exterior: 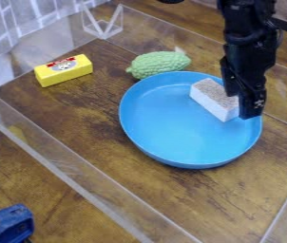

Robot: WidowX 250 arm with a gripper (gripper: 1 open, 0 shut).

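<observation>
The black gripper point(245, 90) reaches down from the top right over the right part of a blue plate point(178, 128). A white rectangular block point(212, 98) lies on the plate, just left of the fingertips and partly behind them. Whether the fingers hold the block or stand apart from it is unclear.
A green corn cob-like toy point(159, 64) lies behind the plate. A yellow box point(64, 71) sits at the upper left. A blue object point(4, 226) is at the lower left corner. The wooden surface point(133, 204) in front of the plate is clear.
</observation>
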